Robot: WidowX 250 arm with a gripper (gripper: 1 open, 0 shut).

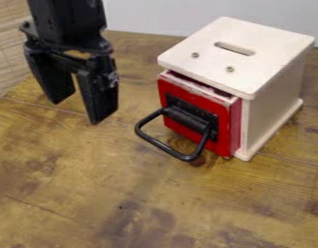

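My black gripper (74, 85) hangs at the upper left, above the wooden table, with its fingers apart and nothing visible between them. To its right stands a cream wooden box (266, 107) with a slot and two bolts on top. Its red drawer front, slid slightly out, faces left toward me and carries a black bar handle (169, 145) that sticks out low over the table. The gripper is apart from the handle, to its upper left.
The bare table (123, 203) is clear across the front and middle. A woven mat (9, 53) lies at the far left behind the gripper.
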